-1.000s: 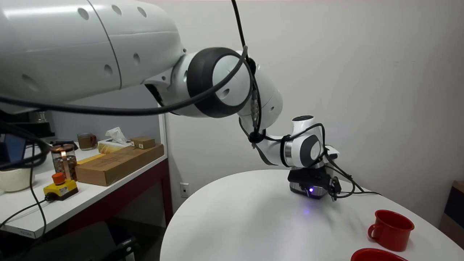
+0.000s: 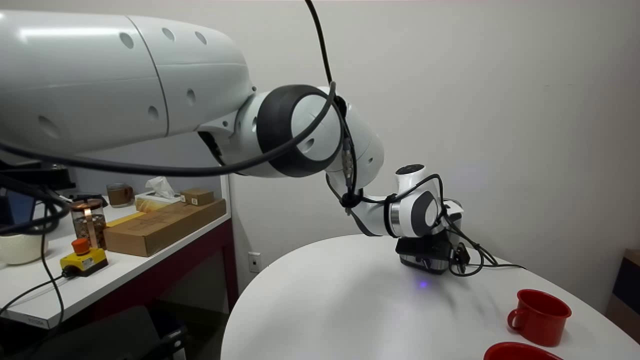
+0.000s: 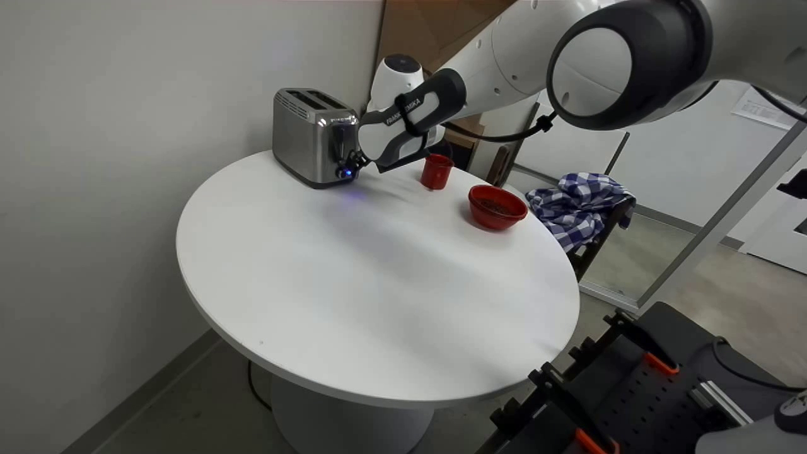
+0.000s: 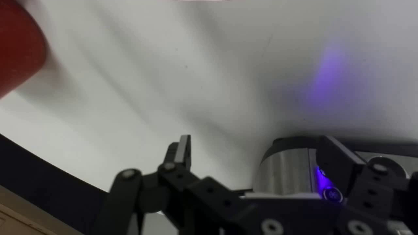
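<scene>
A silver two-slot toaster [image 3: 306, 144] stands near the wall at the back of the round white table [image 3: 378, 302]. My gripper is at the toaster's front, its fingers set wide apart with nothing visible between them. In the wrist view the right finger [image 4: 339, 160] overlaps the toaster's control panel, beside a lit blue-purple button [image 4: 332, 194]. Whether that finger touches the panel, I cannot tell. The left finger [image 4: 183, 152] shows against bare table. From exterior view 1, my arm hides most of the toaster [image 2: 423, 262].
A red mug [image 3: 435, 173] and a red bowl [image 3: 495, 208] with dark contents sit on the table, off to the side of the toaster. Most of the tabletop is clear. A side desk [image 2: 180, 240] with boxes and an emergency-stop button [image 2: 81, 246] is at left.
My arm has dropped somewhat and shifted slightly left in exterior view 1. The toaster's bright light, seen there earlier, is now mostly covered. Mug and bowl are unmoved.
</scene>
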